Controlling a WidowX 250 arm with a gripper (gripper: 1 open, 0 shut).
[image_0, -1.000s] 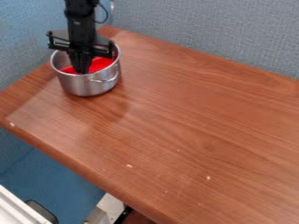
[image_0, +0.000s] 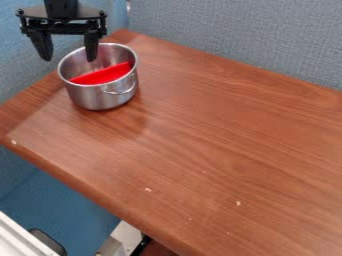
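A steel pot (image_0: 100, 95) with side handles stands at the back left of the wooden table. Inside it lies a red object (image_0: 102, 74), partly hidden by the rim. Above the pot, at the top left, my black gripper (image_0: 67, 48) is open, its fingers apart and nothing between them.
The wooden table (image_0: 227, 140) is bare to the right and front of the pot. Grey-blue padded walls border it at the back and left. A white object (image_0: 20, 240) sits at the lower left, off the table.
My gripper has risen out of the pot and moved slightly left. The red object stays in the pot.
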